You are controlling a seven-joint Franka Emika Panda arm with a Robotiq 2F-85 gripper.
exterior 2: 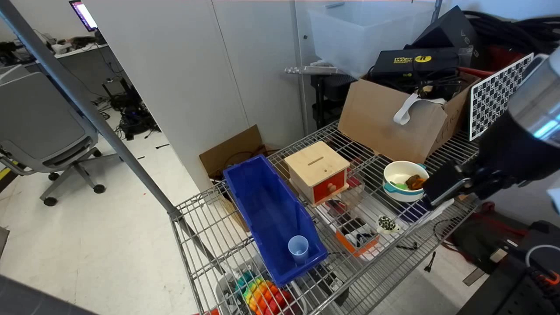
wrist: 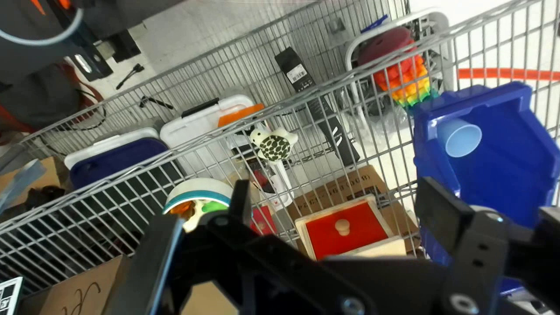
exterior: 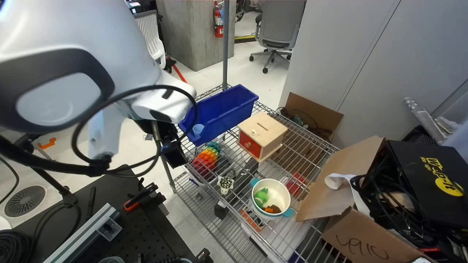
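My gripper stands open in the wrist view, its two fingers wide apart and nothing held between them. In exterior view 1 it hangs above the front left of the wire shelf. A turtle toy with a spotted shell (exterior: 225,183) lies on the shelf. Nearby is a white pot with a teal band and handles (exterior: 279,193), holding a green toy (exterior: 261,197) and a brown-orange one (exterior: 272,209). A wooden box with a red drawer front (exterior 2: 318,169) sits beside the long blue bin (exterior 2: 255,183), which has a light blue cup (exterior 2: 299,248) inside.
An open cardboard box (exterior 2: 381,118) full of cables and black gear fills one end of the shelf. A metal post (exterior: 226,48) rises at a corner. Rainbow-coloured toys (exterior: 206,157) lie in a container below the wire surface. Bare wire surrounds the turtle toy.
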